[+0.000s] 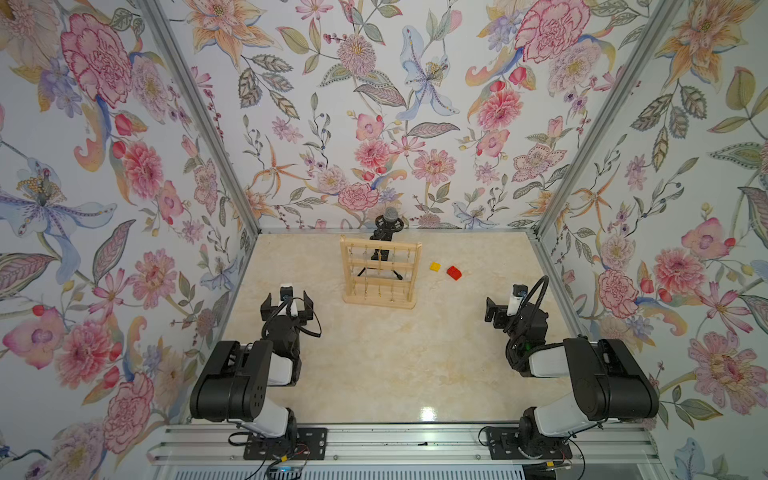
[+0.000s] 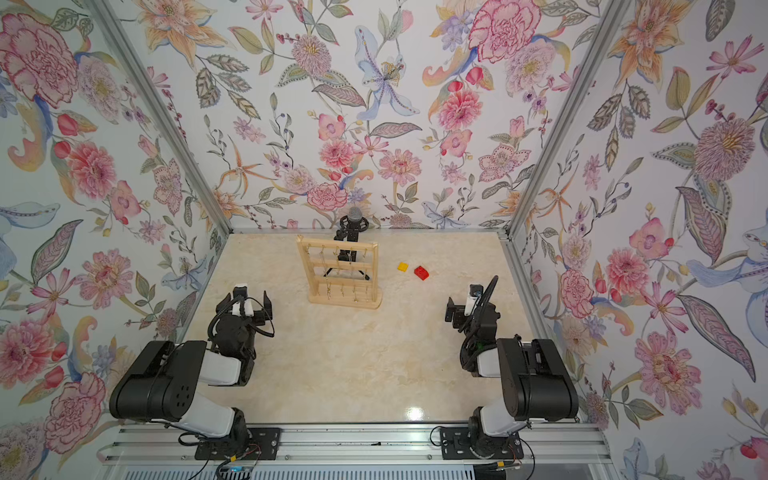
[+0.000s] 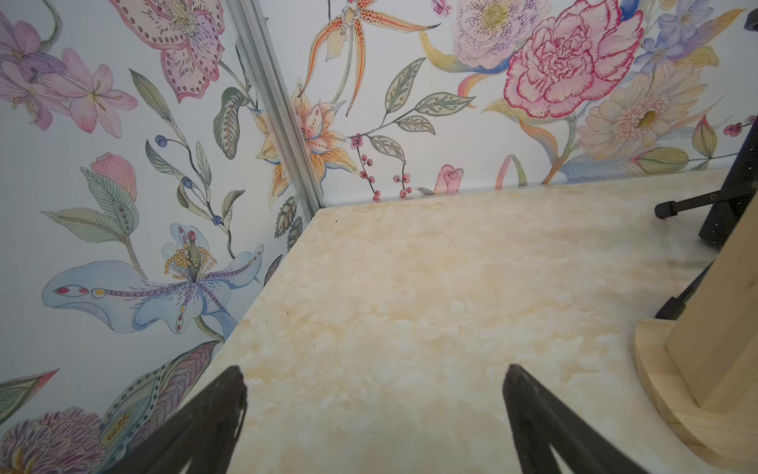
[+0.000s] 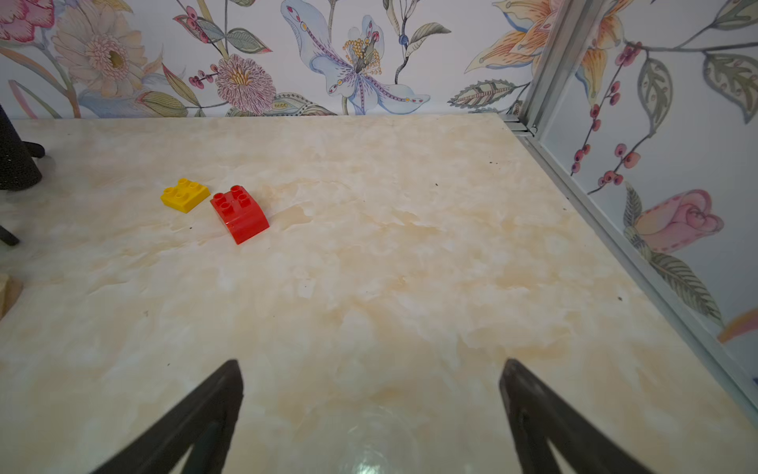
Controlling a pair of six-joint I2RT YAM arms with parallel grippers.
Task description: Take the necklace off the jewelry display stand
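Observation:
The wooden jewelry display stand [image 1: 347, 276] stands upright at the table's middle back, with horizontal bars. Small hooks line its bars. In the left wrist view only a post and part of the stand's base [image 3: 655, 371] show at the right edge. My left gripper is open and empty, to the left of the stand and apart from it. Well to the right of it, my right gripper is open too, with bare table between its fingers.
Behind the stand is a black microphone-like object [image 1: 390, 226] on splayed legs. Right of the stand lie a yellow block [image 4: 185, 195] and a red block [image 4: 240, 214]. The table's front middle [image 1: 400, 360] is clear; patterned walls close off the back and sides.

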